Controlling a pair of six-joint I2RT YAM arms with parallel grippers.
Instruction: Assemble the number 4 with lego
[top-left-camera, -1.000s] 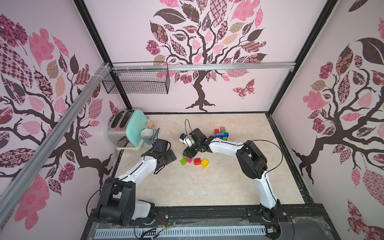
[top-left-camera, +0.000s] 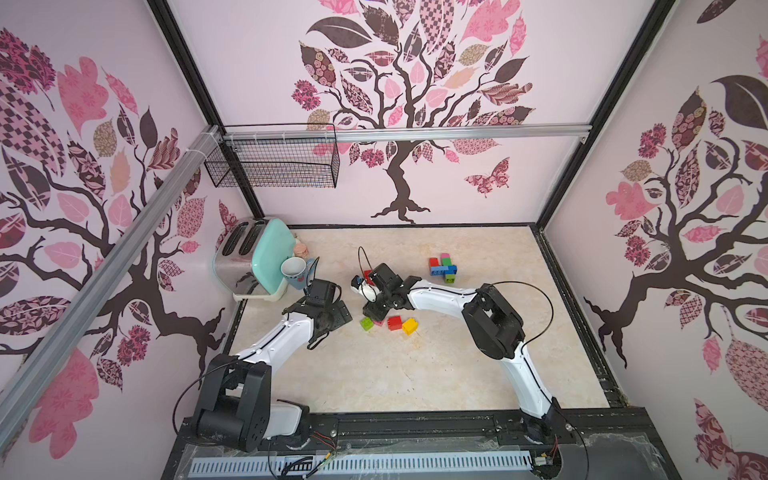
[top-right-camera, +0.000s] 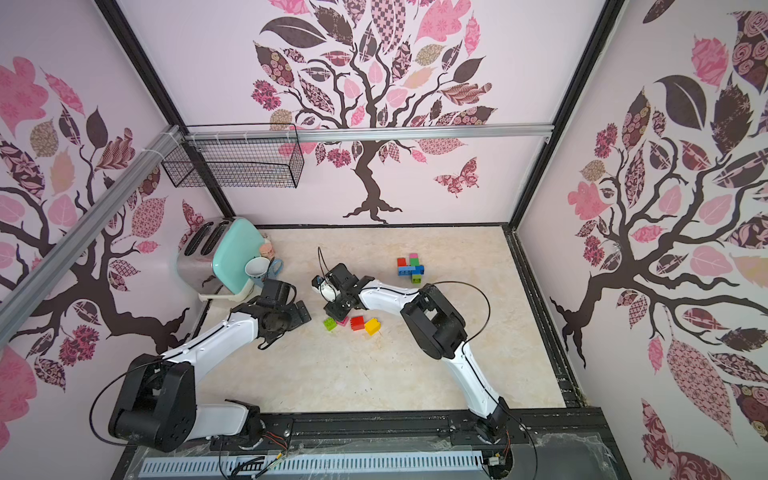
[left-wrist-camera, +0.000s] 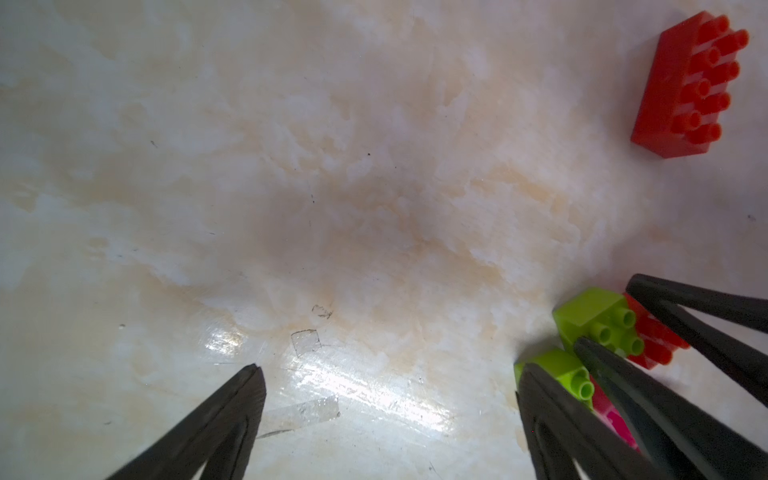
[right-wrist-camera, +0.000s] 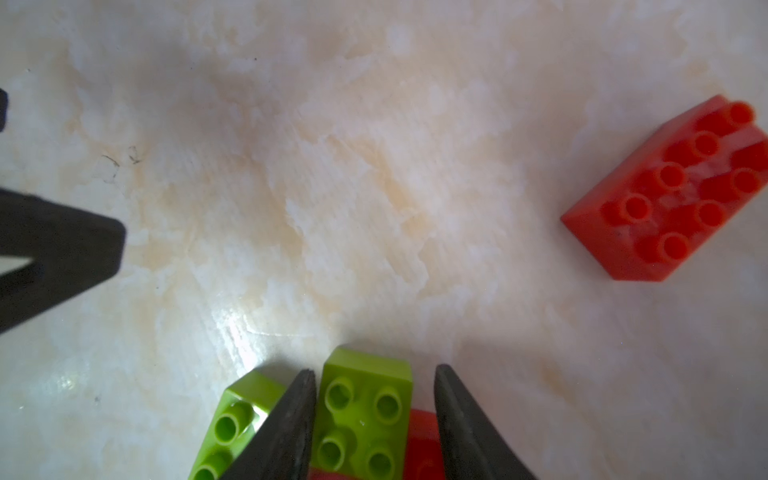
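My right gripper has its fingers on either side of a lime green brick (right-wrist-camera: 360, 408), with a gap at its right side, so it stands open. Beneath that brick shows red (right-wrist-camera: 424, 448), and beside it lies another lime brick (right-wrist-camera: 240, 408). A red brick (right-wrist-camera: 672, 192) sits apart at the right wrist view's right. In the left wrist view, my left gripper is open over bare table, while the right gripper's fingers reach in around the lime brick (left-wrist-camera: 600, 316). A joined group of red, pink, green, blue and lime bricks (top-left-camera: 441, 270) lies further back.
A red brick (top-left-camera: 394, 323) and a yellow brick (top-left-camera: 409, 326) lie in front of the right arm. At the left stand a toaster (top-left-camera: 268, 252) and a pale blue cup (top-left-camera: 297, 270). The table's front middle and right are clear.
My right gripper has moved slightly left and toward the front, down over the bricks. The left arm stays where it was.
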